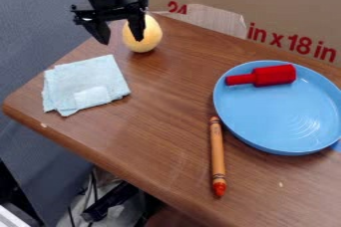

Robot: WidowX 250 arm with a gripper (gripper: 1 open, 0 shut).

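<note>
My black gripper (120, 32) hangs at the top left of the camera view, its fingers open just in front of a round pale-yellow object (147, 38) on the wooden table, partly covering its left side. A folded light-blue cloth (84, 85) lies on the left of the table. A blue plate (277, 121) on the right holds a red cylindrical object with a handle (273, 75). An orange crayon-shaped stick (217, 156) with a red tip lies beside the plate.
A cardboard box (246, 7) stands along the back. The table (134, 141) is bare in its middle and front. Its left edge drops to a grey floor with cables.
</note>
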